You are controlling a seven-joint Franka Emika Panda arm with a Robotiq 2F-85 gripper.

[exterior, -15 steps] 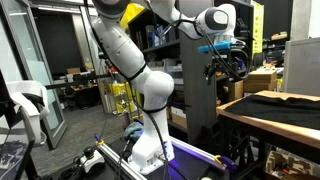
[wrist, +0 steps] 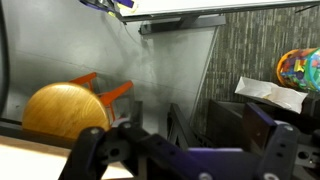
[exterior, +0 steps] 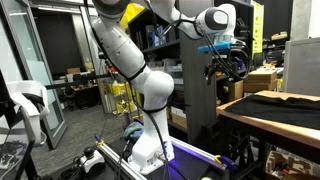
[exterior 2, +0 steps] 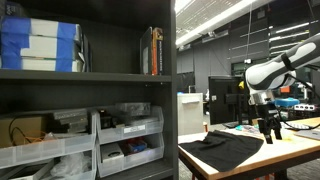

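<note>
My gripper is open, with nothing between its fingers. In the wrist view its dark fingers [wrist: 95,148] reach in from the bottom edge, over grey floor and the dark edge of a shelf. The gripper [exterior 2: 270,130] hangs at the right end of the table in exterior view 2, near a black cloth [exterior 2: 225,148]. That cloth [exterior: 275,108] lies spread on the wooden table in exterior view 1. Whether the fingers touch anything below is hard to tell, but they appear clear of it.
A round wooden stool [wrist: 62,108] with orange parts stands at the wrist view's left. At its right lie a colourful round container [wrist: 298,68] and a white paper [wrist: 272,95]. A dark shelf [exterior 2: 90,88] with clear bins [exterior 2: 130,160] fills exterior view 2's left.
</note>
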